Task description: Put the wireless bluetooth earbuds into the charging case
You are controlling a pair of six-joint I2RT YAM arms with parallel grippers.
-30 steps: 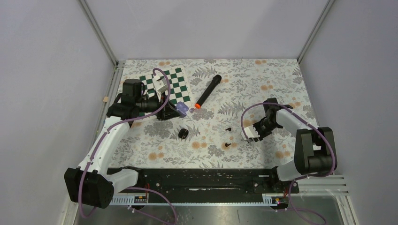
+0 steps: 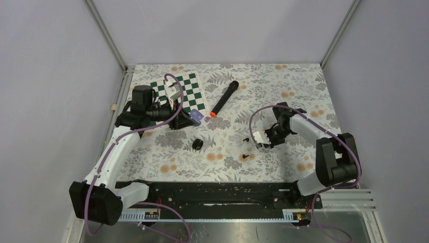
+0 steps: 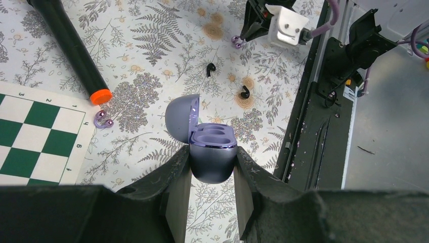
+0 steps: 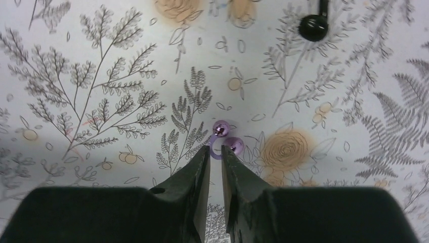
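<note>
The lilac charging case, lid raised, is held upright by my left gripper, shut on it over the left of the table. A purple earbud with a loop lies just below the fingertips of my right gripper, which is part open with no object visibly held. Another purple earbud pair lies beside the chessboard near the left arm. Small black earbuds lie apart in mid-table.
A black tube with orange end lies at centre back. The chessboard is at back left. A small black object sits near the front centre. The back right is clear.
My right arm has moved left and slightly toward the back from where it was. The left arm with the case has stayed still.
</note>
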